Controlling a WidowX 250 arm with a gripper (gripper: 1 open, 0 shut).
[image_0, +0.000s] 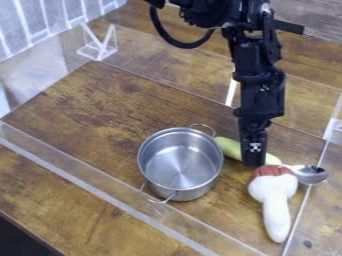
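Note:
The black gripper (251, 153) is lowered onto a yellow-green elongated object (230, 149) that lies right of a steel pot (179, 163); whether its fingers are closed around that object cannot be told. A white object with a red top (274, 205) lies just below the gripper. A metal spoon (309, 175) lies beside it at the right.
The wooden table (94, 110) is clear on the left and behind the pot. Transparent borders run along its edges, with a small clear acrylic stand (100, 42) at the back left.

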